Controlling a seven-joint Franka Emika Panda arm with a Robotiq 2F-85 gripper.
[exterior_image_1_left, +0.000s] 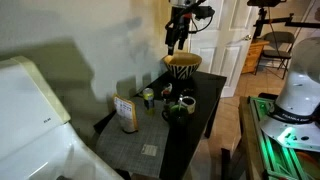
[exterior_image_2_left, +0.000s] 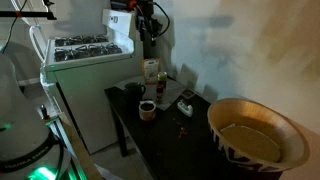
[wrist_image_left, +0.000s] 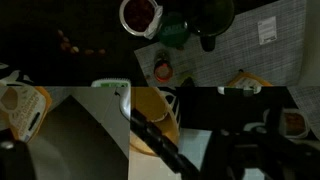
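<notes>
High above the dark table (exterior_image_2_left: 165, 160), my gripper (exterior_image_1_left: 177, 47) hangs with its fingers apart and nothing visible between them; in the second exterior view the gripper (exterior_image_2_left: 152, 33) is at the top. Among the tabletop items are a black mug (exterior_image_2_left: 135, 90), a light cup (exterior_image_2_left: 147, 110) with dark reddish contents and a small bottle (exterior_image_2_left: 161, 84). From above, the wrist view shows the cup (wrist_image_left: 140, 16), the bottle (wrist_image_left: 163, 70) and the mug (wrist_image_left: 208, 18). Its lower half is broken into mismatched pieces, hiding the fingers.
A large tan bowl (exterior_image_2_left: 258, 130) takes up one end of the table. An upright package (exterior_image_1_left: 126, 113) stands by the wall on a grey mat (exterior_image_1_left: 125, 150). A white and green item (exterior_image_2_left: 185, 104) lies near small red bits (exterior_image_2_left: 182, 131). The white stove (exterior_image_2_left: 90, 60) adjoins.
</notes>
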